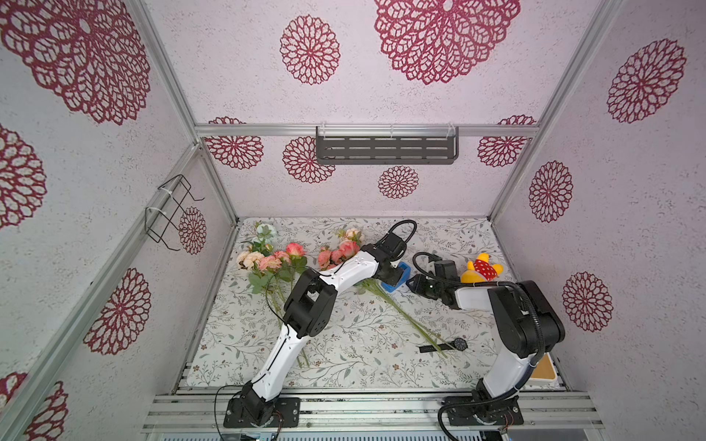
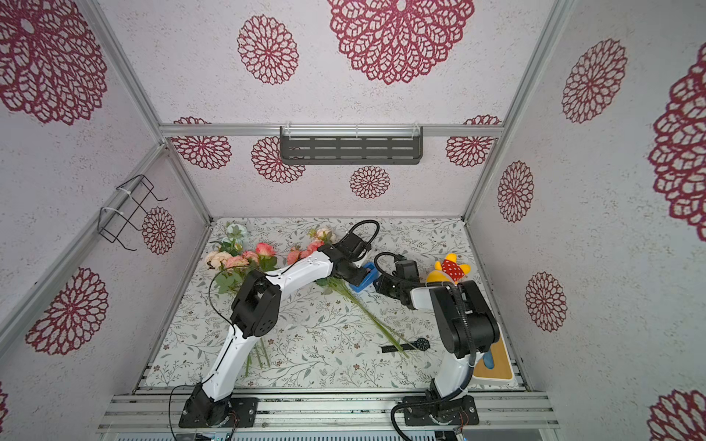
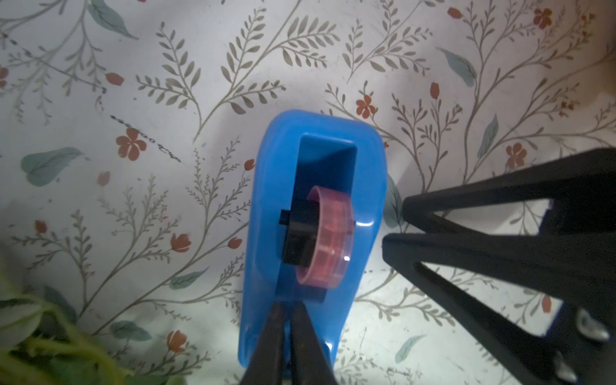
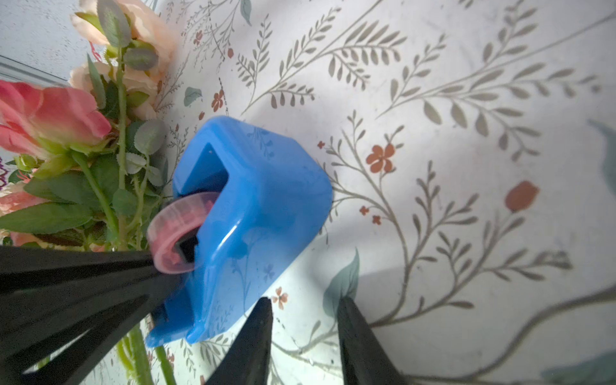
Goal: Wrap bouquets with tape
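Observation:
A blue tape dispenser (image 3: 263, 256) with a translucent pink tape roll (image 3: 332, 238) stands near the table's middle. My left gripper is over the dispenser's near end, shut, with nothing visible between its fingers. Close to the dispenser's right side, my right gripper has its fingertips apart, with only tablecloth visible between them. One bouquet (image 1: 345, 247) of pink and cream flowers lies partly under the left arm. Its green stems (image 1: 412, 318) run toward the front right. Another bouquet (image 1: 273, 261) lies to the left, its stems partly hidden by that arm.
A black strap-like object with a round end (image 1: 459, 343) lies by the stem ends. Behind the right arm sits a yellow toy with a red dotted cloth (image 1: 485, 269). A tan tray (image 2: 494, 365) stands at the front right. Bare cloth shows at front centre.

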